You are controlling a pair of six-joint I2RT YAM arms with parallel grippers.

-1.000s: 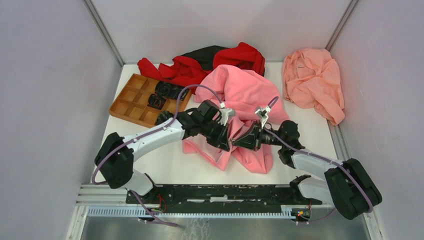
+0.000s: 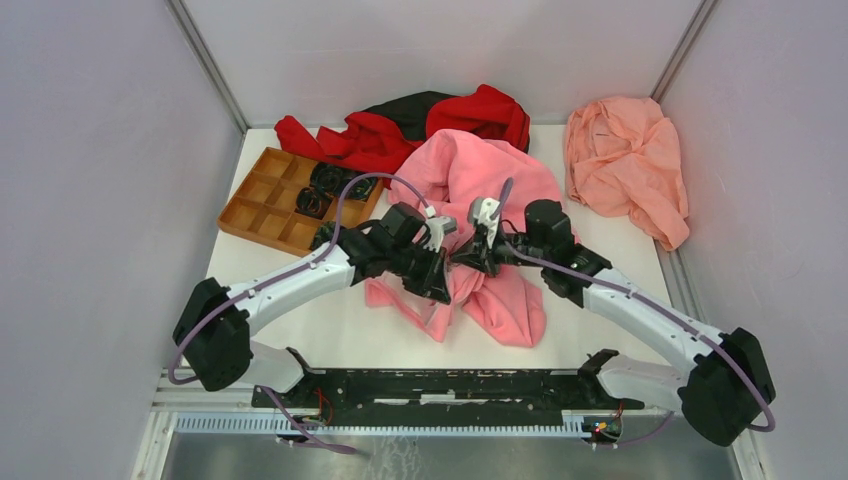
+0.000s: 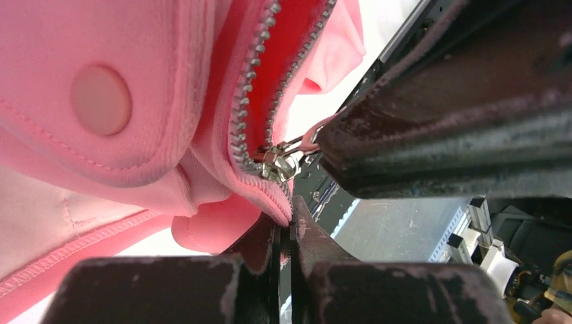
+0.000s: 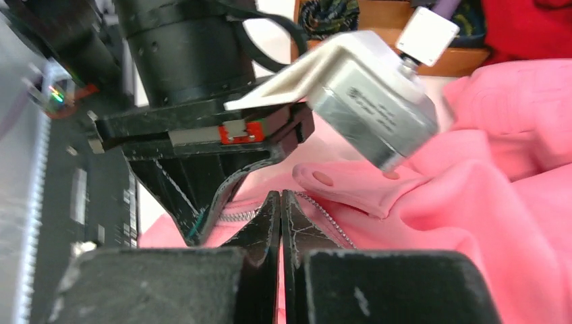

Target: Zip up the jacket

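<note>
The pink jacket lies rumpled mid-table. My left gripper is shut on the lower end of its zipper, where the fabric runs into the fingertips. Just above them sits the metal slider, with the teeth parted beyond it. From the slider a small pull reaches to the tip of my right gripper, whose dark fingers fill the right of the left wrist view. The right gripper is shut, apparently on that pull; its own view does not show the pull between the fingertips.
A wooden compartment tray with dark items stands left. Red and black cloth lies behind the jacket, and a peach garment at back right. The two grippers are very close together. Bare table shows at front left.
My right gripper has swung and moved up and left in the top view, its wrist now turned differently. The left gripper has shifted slightly left. The jacket has barely moved.
</note>
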